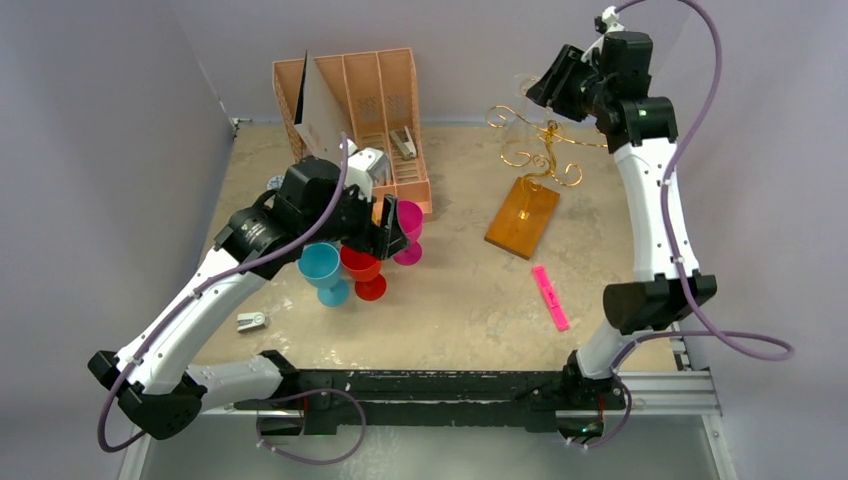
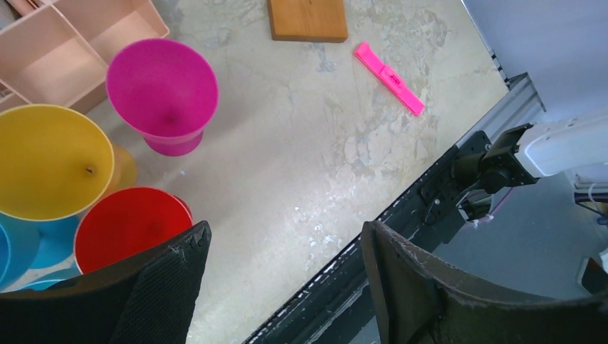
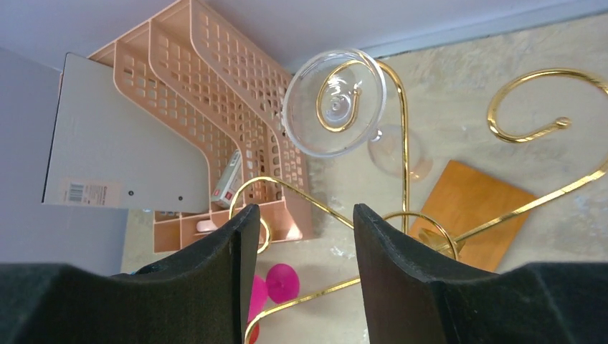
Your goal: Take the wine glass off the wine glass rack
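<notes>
The gold wine glass rack (image 1: 549, 135) stands at the back right, its curled arms spreading outward. In the right wrist view a clear wine glass (image 3: 305, 132) hangs on one gold scroll, its round foot uppermost; the rack (image 3: 405, 154) fills much of that view. My right gripper is part open, with no glass between its fingers. From above, that gripper (image 1: 537, 95) is over the back of the rack, beside the glass, which shows only faintly there. Over the coloured goblets my left gripper hangs part open and empty.
A magenta goblet (image 2: 163, 89), a red goblet (image 2: 129, 222), a yellow goblet (image 2: 50, 161) and blue ones cluster below the left arm. A pink organizer (image 1: 385, 90) stands behind. A wooden block (image 1: 522, 218) and pink clip (image 1: 551, 298) lie right of centre.
</notes>
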